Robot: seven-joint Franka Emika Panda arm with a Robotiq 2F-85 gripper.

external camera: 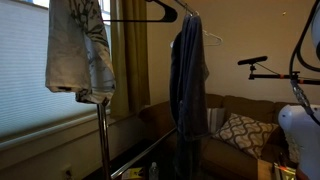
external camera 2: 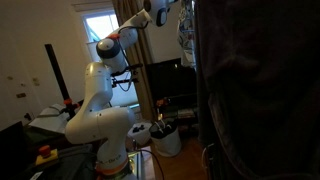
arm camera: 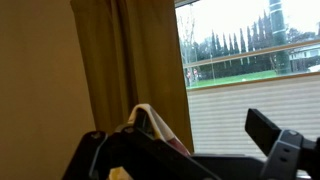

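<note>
A pale garment with a dark plant-like print (external camera: pixel 78 50) hangs at the upper left of exterior view 1; its top is cut off. Beside it is a bare black hanger (external camera: pixel 150 14), and further right a dark garment (external camera: pixel 187 85) hangs on the metal rack (external camera: pixel 103 140). In the wrist view my gripper stands open, its dark fingers apart at the bottom. A pale-edged piece of cloth (arm camera: pixel 166 128) shows near the left finger; whether it touches is unclear. The white arm (external camera 2: pixel 98 95) reaches upward in exterior view 2.
Behind the rack are a window with a blind (external camera: pixel 45 95) and a mustard curtain (external camera: pixel 130 65). A brown sofa (external camera: pixel 225 105) with a patterned cushion (external camera: pixel 243 134) stands at the back. Dark cloth (external camera 2: pixel 260 90) blocks the right half of exterior view 2.
</note>
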